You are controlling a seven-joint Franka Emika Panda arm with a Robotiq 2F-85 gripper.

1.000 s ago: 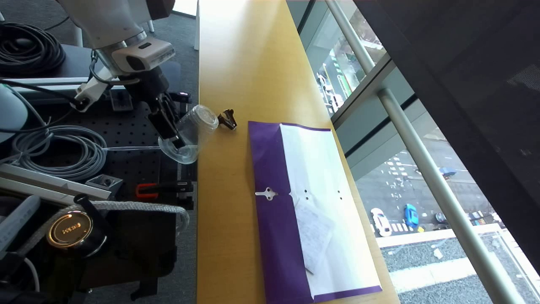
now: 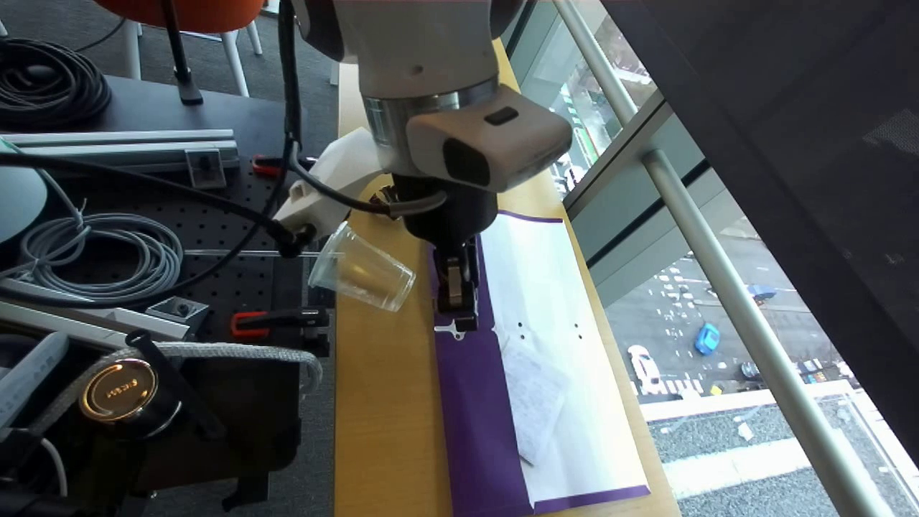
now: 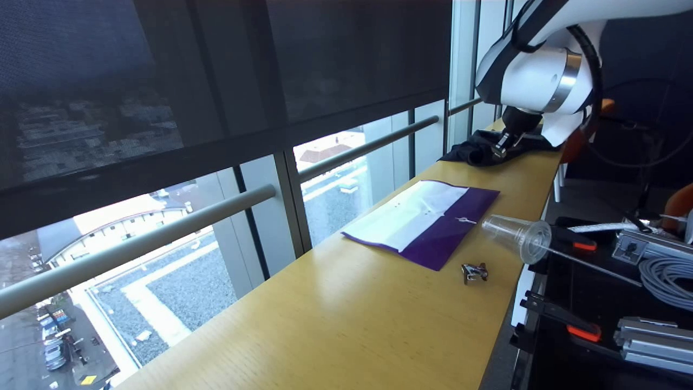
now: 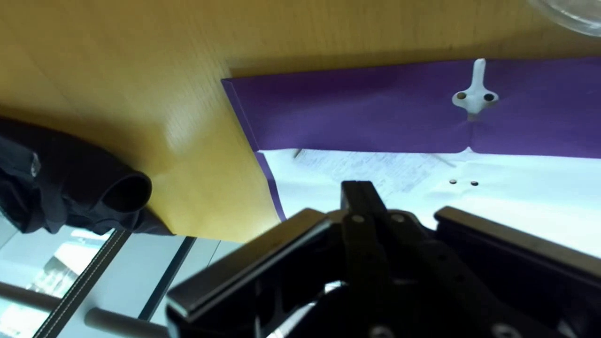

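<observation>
A clear plastic cup point(image 2: 366, 268) lies on its side at the left edge of the wooden table, its wider end toward the dark bench. In the wrist view only part of the cup point(image 4: 575, 14) shows, at the top right corner. My gripper point(image 2: 465, 323) is over the purple strip of a purple and white folder point(image 2: 556, 293), apart from the cup. Shut fingers show in the wrist view, where the gripper has nothing visible between its fingers. A small dark metal clip-like object point(image 3: 474, 272) sits on the table near the cup.
Dark cloth point(image 3: 497, 148) lies at the far end of the table. Beside the table is a bench with coiled cable point(image 2: 103, 258) and metal rails. A window railing point(image 2: 702, 228) runs along the other side. Bare wood point(image 3: 312, 325) fills the near end.
My gripper was at the cup, over the table edge. It has moved right, over the folder, while the cup now lies further onto the table, turned another way.
</observation>
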